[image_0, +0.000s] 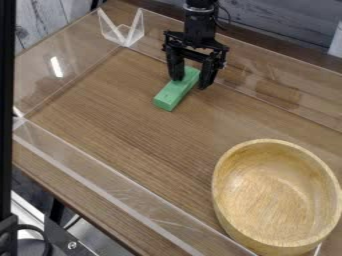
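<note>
A green oblong object (173, 95) lies on the wooden table, tilted diagonally, its upper end under the black gripper (195, 58), which reaches down from the top of the view. The fingers are dark and stand apart from one another, on either side of the green object's upper end.
A large cream round bowl (273, 194) takes up the lower right. A clear angular container (120, 29) stands at the upper left. The middle and lower left of the wooden table (107, 130) are bare, with dark space past the left edge.
</note>
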